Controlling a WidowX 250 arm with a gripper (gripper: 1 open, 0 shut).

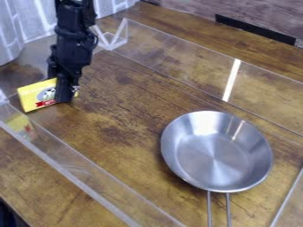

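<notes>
My dark gripper [63, 89] reaches down at the upper left and is shut on a yellow box [35, 96] with a cartoon face and red lettering. The box is on or just at the wooden table's surface; its right part is partly hidden by the fingers.
A steel pan [217, 151] lies at the lower right, handle toward the front. Clear plastic walls border the wooden table [142, 106], with one close by the box on the left. The middle of the table is bare.
</notes>
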